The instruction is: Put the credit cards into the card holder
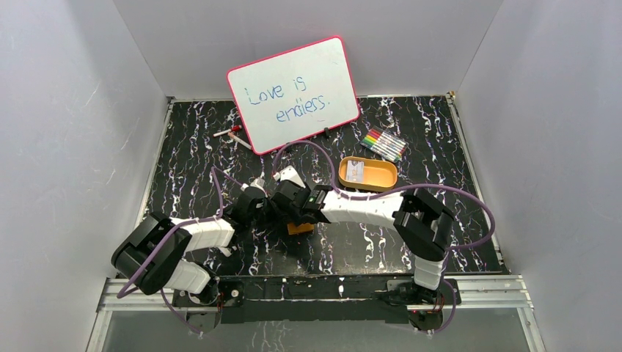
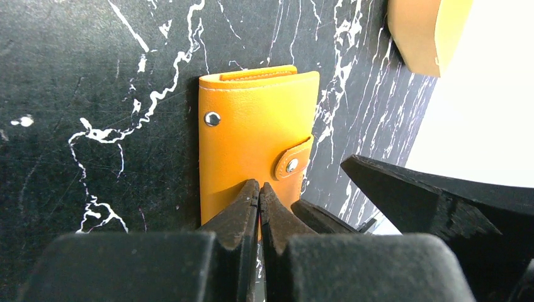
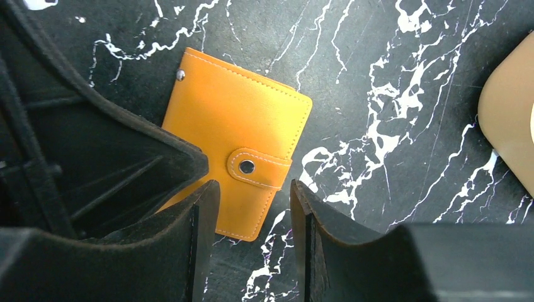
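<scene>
The orange card holder lies on the dark marbled table, its strap snapped down by a round stud. Only its front part shows from above, under both arms. In the left wrist view, my left gripper is shut over the near end of the holder, nothing visible between its fingers. My right gripper is part open above the holder's right edge by the strap. One finger overlaps the holder and the other stands over bare table. A card lies in the left part of the orange tray.
The orange tray stands just behind the right arm. Behind are a whiteboard, a set of markers and loose pens. The two grippers are very close together. The table's right side is largely free.
</scene>
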